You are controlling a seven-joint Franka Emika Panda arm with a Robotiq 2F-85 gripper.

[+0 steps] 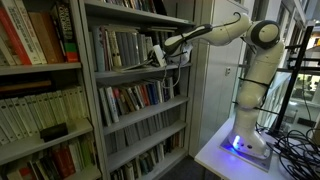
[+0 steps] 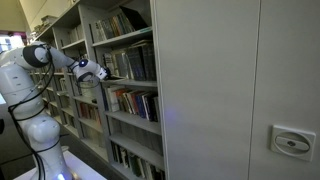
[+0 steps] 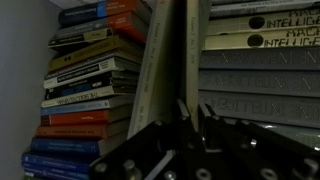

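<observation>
In exterior view 1 my gripper (image 1: 160, 56) is at the upper shelf of the bookcase, against a row of books (image 1: 122, 50). Exterior view 2 shows the same gripper (image 2: 102, 73) at the shelf's front. The wrist view is dark. There, a narrow, pale book (image 3: 192, 60) runs down to the gripper, which appears shut on its lower end. The fingertips are mostly lost in shadow. Beside this book stands a wider light-coloured volume (image 3: 152, 75).
Stacked books (image 3: 95, 85) with coloured spines and thick grey volumes (image 3: 260, 80) flank the gripper closely. Shelf boards (image 1: 135, 72) lie above and below. A white table (image 1: 225, 160) carries the arm's base. A large pale panel (image 2: 205, 90) borders the bookcase.
</observation>
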